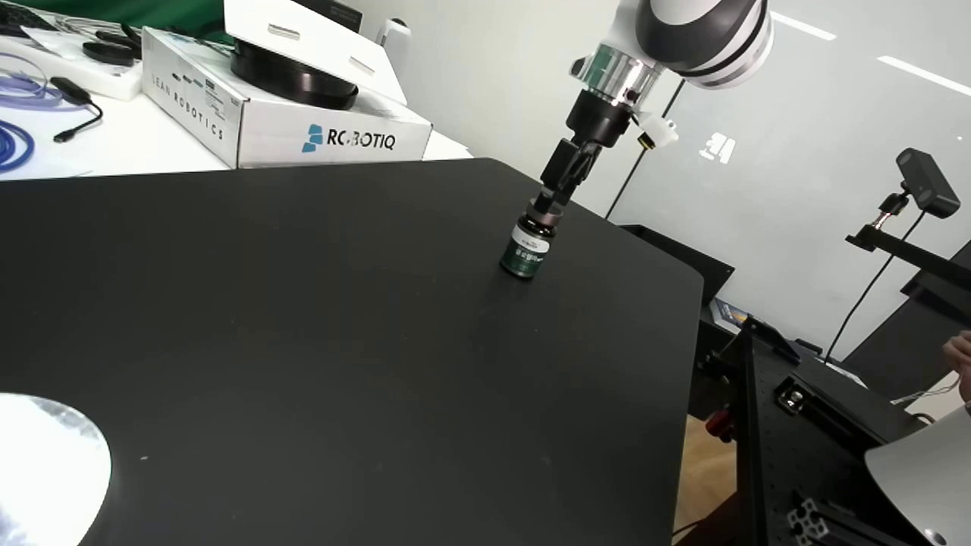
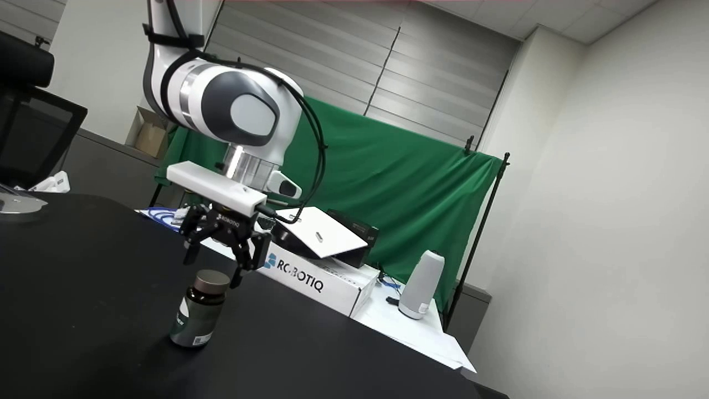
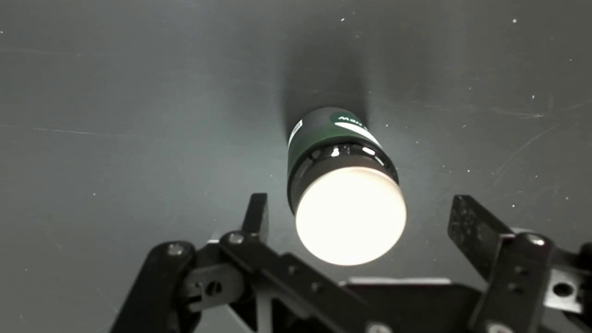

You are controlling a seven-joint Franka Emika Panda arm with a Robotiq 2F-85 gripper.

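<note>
A dark bottle (image 1: 528,247) with a green and white label and a grey-brown cap stands upright on the black table (image 1: 346,346). In the wrist view the bottle's cap (image 3: 351,216) looks bright white and lies between the two spread fingers, with space on both sides. My gripper is open and touches nothing that I can make out. From the second exterior view, the gripper (image 2: 211,269) hangs above and behind the bottle (image 2: 197,316), its fingertips at about cap height.
Behind the table, a white Robotiq box (image 1: 332,136) rests on a white surface with cables. A shiny round white object (image 1: 45,469) sits at the table's near left. Around the bottle the tabletop is clear.
</note>
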